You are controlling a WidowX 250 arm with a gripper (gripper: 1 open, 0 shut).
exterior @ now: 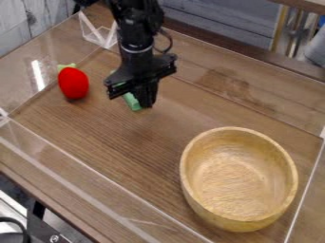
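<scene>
My black gripper (135,84) is at the upper middle of the camera view, low over a small green block (132,102), with its fingers around or just beside it. Whether the fingers hold the block cannot be told. A red tomato-like object (72,84) with a green top lies to the left. A large tan bowl (238,180) sits at the lower right.
A clear plastic piece (99,28) stands at the back left. The wooden tabletop (114,171) is clear in the centre and front left. A ledge runs along the top right edge.
</scene>
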